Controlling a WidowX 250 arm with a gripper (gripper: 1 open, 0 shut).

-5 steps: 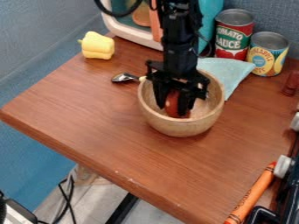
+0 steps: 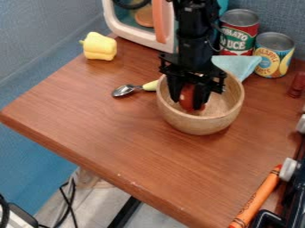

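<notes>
My black gripper [image 2: 193, 94] reaches down into a light wooden bowl [image 2: 191, 121] near the middle of the table. A red object [image 2: 188, 98], apparently a tomato or other round food, is low between or behind its fingers inside the bowl; whether the fingers grip it is unclear.
The wooden table [image 2: 107, 142] is clear at left front. A yellow pepper [image 2: 98, 46], a spoon [image 2: 127, 90], soup cans [image 2: 238, 34], a cloth [image 2: 236, 65] and a toy appliance sit behind. An orange crayon [image 2: 255, 201] lies at right front.
Over the last second my gripper has shifted right, staying in the bowl, and the bowl has moved slightly right too, uncovering more of the spoon.
</notes>
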